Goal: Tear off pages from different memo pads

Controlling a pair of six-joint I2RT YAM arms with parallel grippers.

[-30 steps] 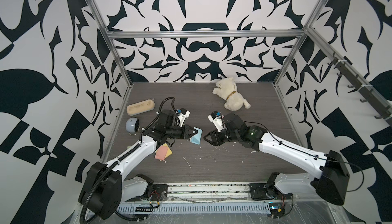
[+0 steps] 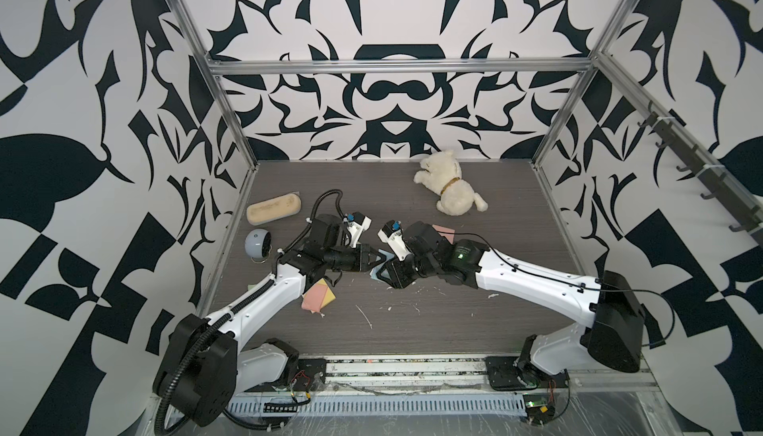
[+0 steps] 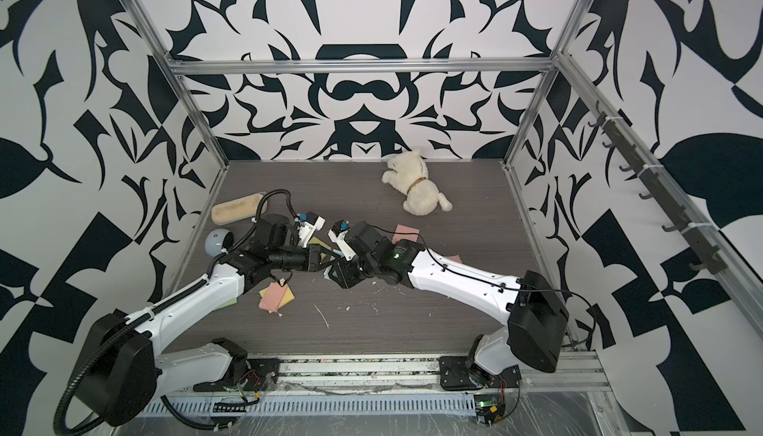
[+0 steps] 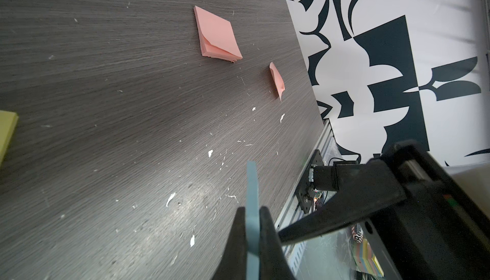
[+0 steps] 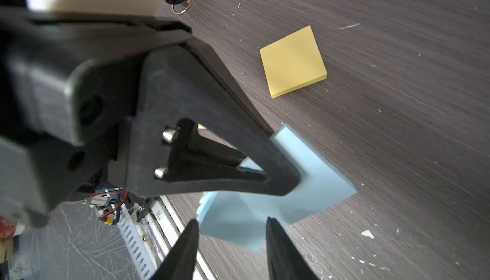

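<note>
A light blue memo pad is held upright by my left gripper, shut on it; it shows edge-on in the left wrist view. My right gripper has come up to the pad, its fingertips apart at the lower edge of it, open. A yellow pad [image 5: 293,60] lies on the table beyond them. A pink pad [image 4: 217,32] and a separate pink piece [image 4: 276,81] lie to the right. Pink and yellow sheets [image 2: 316,297] lie near the left arm.
A plush dog [image 2: 449,185] lies at the back right. A tan oblong object [image 2: 272,208] and a grey round object [image 2: 256,243] are at the left. The front middle is clear apart from small scraps [image 4: 171,198].
My right gripper has moved leftward to the blue pad and now partly covers it in the top left view. My left gripper has barely moved.
</note>
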